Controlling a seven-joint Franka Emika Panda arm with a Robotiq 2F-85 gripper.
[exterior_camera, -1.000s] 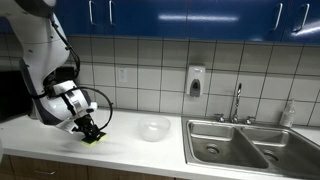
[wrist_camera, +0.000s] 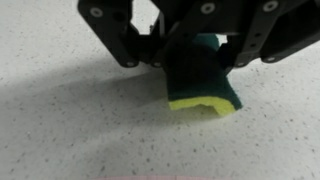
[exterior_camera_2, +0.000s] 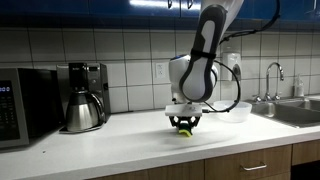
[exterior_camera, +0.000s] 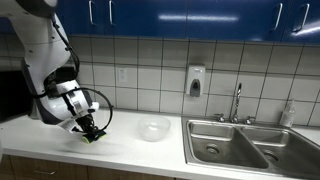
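A dark green and yellow sponge [wrist_camera: 203, 88] is between the fingers of my gripper, low over the speckled counter. In the wrist view the fingers press against both sides of it, and its yellow edge is bowed. My gripper [exterior_camera: 92, 133] is closing on it, pointing down at the left part of the counter in exterior view 1. Exterior view 2 has the sponge [exterior_camera_2: 184, 132] just under the gripper [exterior_camera_2: 184, 124]. The dark gripper body hides the sponge's upper part, and whether it touches the counter is hard to tell.
A clear bowl [exterior_camera: 154, 128] stands right of the arm, and beyond it is a double steel sink [exterior_camera: 212, 150] with a faucet [exterior_camera: 237, 105]. A coffee maker [exterior_camera_2: 84, 98] and a microwave [exterior_camera_2: 15, 108] stand at the left in exterior view 2. The counter [exterior_camera_2: 100, 140] between is clear.
The arm has hardly moved. At the gripper, the sponge's outline looks narrower than before, and the fingers sit closer around it.
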